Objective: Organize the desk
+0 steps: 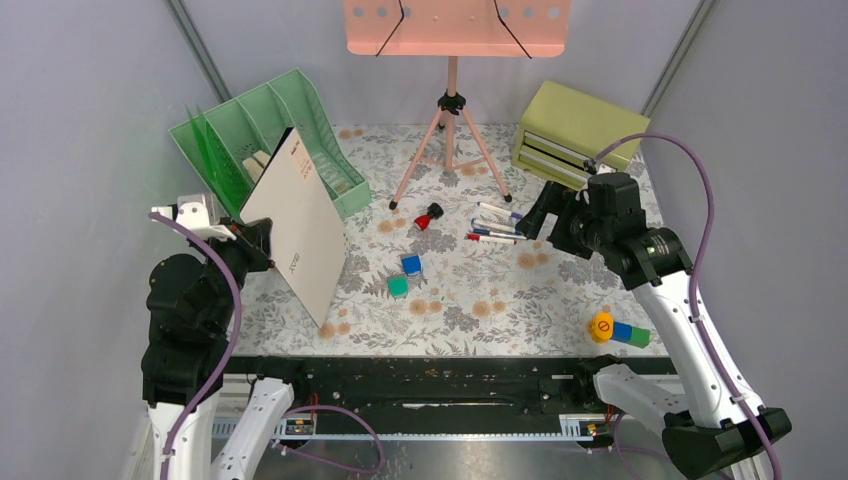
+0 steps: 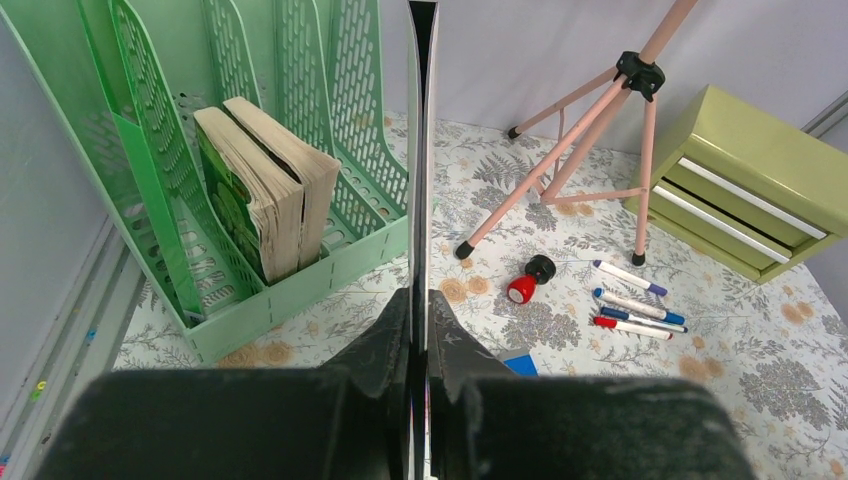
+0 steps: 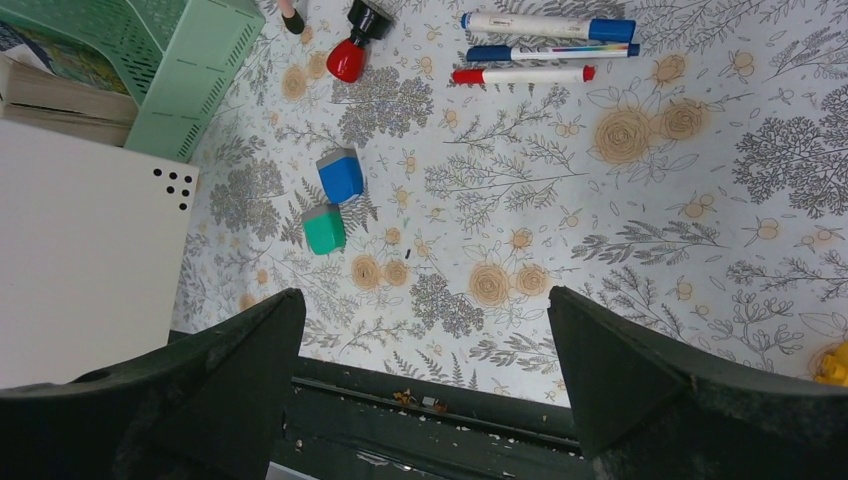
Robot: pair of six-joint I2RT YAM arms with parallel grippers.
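Observation:
A white board-like folder [image 1: 300,230] stands upright on edge at the left, with my left gripper shut on it. In the left wrist view the folder [image 2: 422,180] shows only as a thin edge between the fingers. Behind it is a green file rack [image 1: 290,105], holding a green divider and thick books [image 2: 265,190]. My right gripper hangs open over the desk's right side, nothing between its fingers. Below and beyond it lie several markers [image 3: 550,52]. A red-and-black object [image 1: 428,216] and blue [image 1: 411,265] and green [image 1: 398,287] blocks rest mid-desk.
A pink stand [image 1: 450,130] rises at the back centre. The olive drawer box [image 1: 580,120] fills the back right corner. Yellow, blue and green blocks [image 1: 622,333] lie at the front right. Clear cloth [image 1: 480,315] spans the front middle.

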